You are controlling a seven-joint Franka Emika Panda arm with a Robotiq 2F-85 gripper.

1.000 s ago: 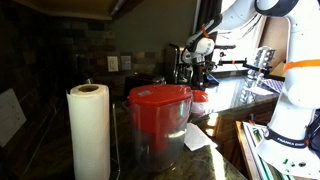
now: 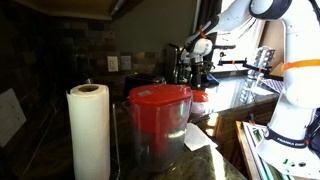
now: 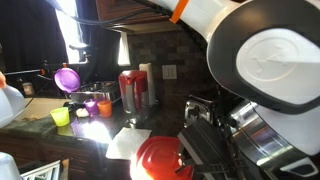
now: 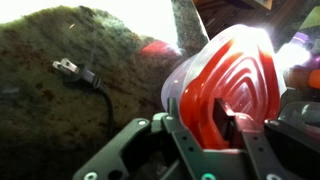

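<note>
A container with a red lid (image 4: pixel 235 85) stands below my gripper in the wrist view, its pale wall showing at the left. My dark fingers (image 4: pixel 178 125) are apart, with part of the red lid in the gap beyond them; contact cannot be told. In exterior view 2 the same red lid (image 3: pixel 160 158) lies just left of the gripper. Far back in exterior view 1, the gripper (image 2: pixel 199 78) hangs over the small red-topped container (image 2: pixel 199 98).
A large red-lidded bin (image 2: pixel 160 115) and a paper towel roll (image 2: pixel 90 130) stand on the counter in exterior view 1. A white sheet (image 3: pixel 128 143) lies beside the lid. A plug with a cord (image 4: pixel 75 72) rests on bare counter. Bright cups (image 3: pixel 62 116) stand farther off.
</note>
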